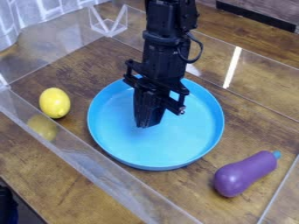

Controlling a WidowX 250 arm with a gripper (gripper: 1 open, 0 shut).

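A black robot arm reaches down from the top centre, its gripper (152,109) over the middle of a round blue plate (156,143). The dark fingers point downward; whether anything is between them, and how wide they stand, is hard to tell.
A yellow lemon-like object (55,103) lies left of the plate, and a purple eggplant-like object (246,175) at lower right. Clear plastic edging runs along the left. Bare wooden table (251,96) shows at right.
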